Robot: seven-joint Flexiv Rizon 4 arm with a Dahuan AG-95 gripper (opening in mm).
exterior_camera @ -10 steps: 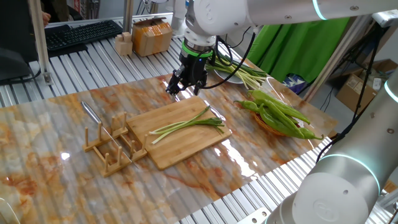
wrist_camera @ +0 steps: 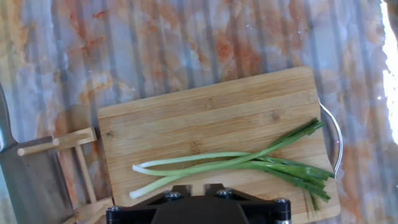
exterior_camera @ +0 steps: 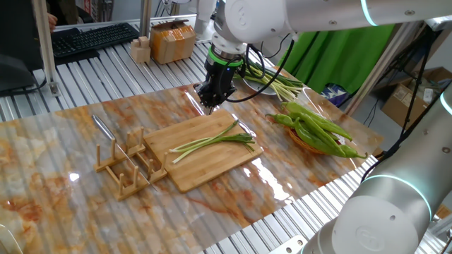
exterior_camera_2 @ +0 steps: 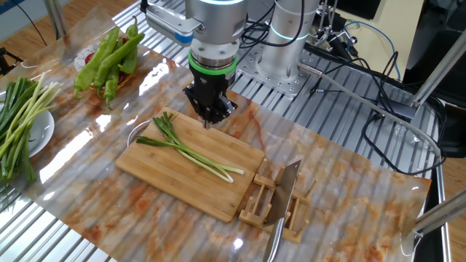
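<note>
Several green onions (exterior_camera: 208, 145) lie loosely across a wooden cutting board (exterior_camera: 185, 180), white ends toward the peg rack. In the wrist view the onions (wrist_camera: 217, 164) stretch over the lower half of the board (wrist_camera: 205, 102), close above my gripper at the bottom edge. My gripper (exterior_camera_2: 207, 124) hangs above the board's edge nearest the robot base, clear of the onions. Its fingers are drawn nearly together, with a small empty gap between them. A cleaver (exterior_camera_2: 285, 191) rests in the wooden peg rack (exterior_camera_2: 292, 234) beside the board, handle sticking out.
Long green peppers (exterior_camera: 314, 130) fill a small basket at the right. Behind the arm, more green onions (exterior_camera_2: 26, 120) lie on a white plate (exterior_camera_2: 44, 129). A cardboard box (exterior_camera: 172, 41) and a keyboard (exterior_camera: 95, 39) sit farther back. The marble-patterned tabletop left of the rack is free.
My gripper's fingers were spread apart earlier and have closed together. The wrist has shifted only slightly. Onions, board, cleaver and rack have stayed where they were.
</note>
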